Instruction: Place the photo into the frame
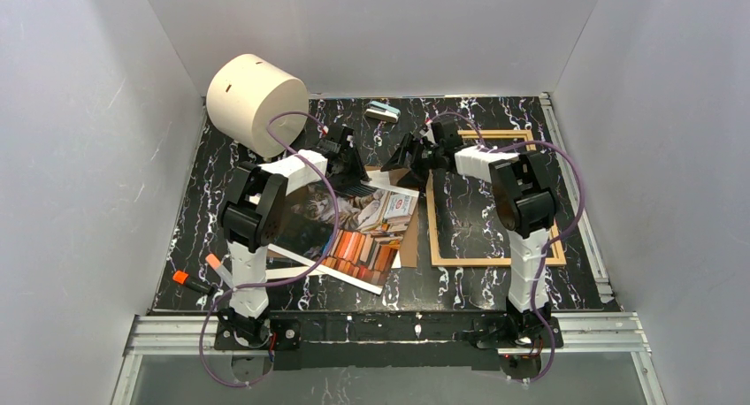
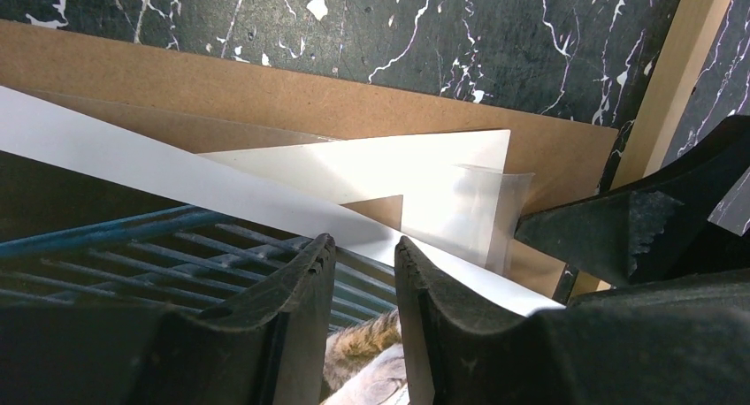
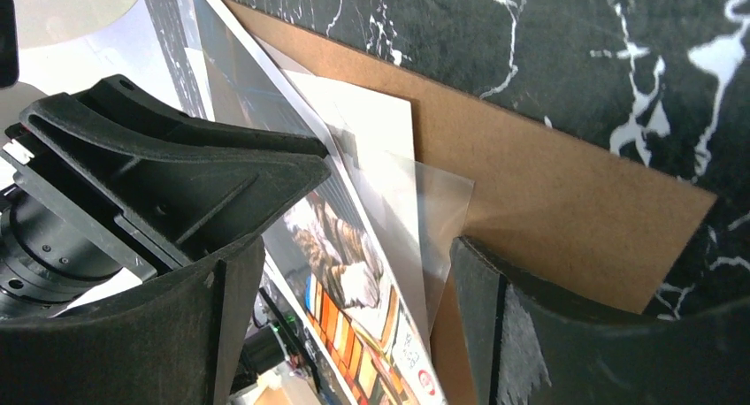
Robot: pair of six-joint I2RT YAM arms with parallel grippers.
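Note:
The photo point(image 1: 363, 224), with a white border, lies askew over a brown backing board point(image 1: 409, 241). My left gripper is at the photo's upper white edge, its fingers a small gap apart. That edge shows behind the gap, and whether it is pinched is not clear. My right gripper stands open over the board's upper right part, nothing held between its fingers. Below it show a white sheet point(image 3: 376, 122) and a clear film point(image 3: 447, 202), both sticking out from under the photo. The wooden frame point(image 1: 433, 228) lies to the right, with bare table inside it.
A large cream cylinder point(image 1: 252, 104) stands at the back left. A stapler-like object point(image 1: 382, 112) lies at the back middle. Orange-tipped markers point(image 1: 190, 282) lie at the front left. The right arm passes over the frame.

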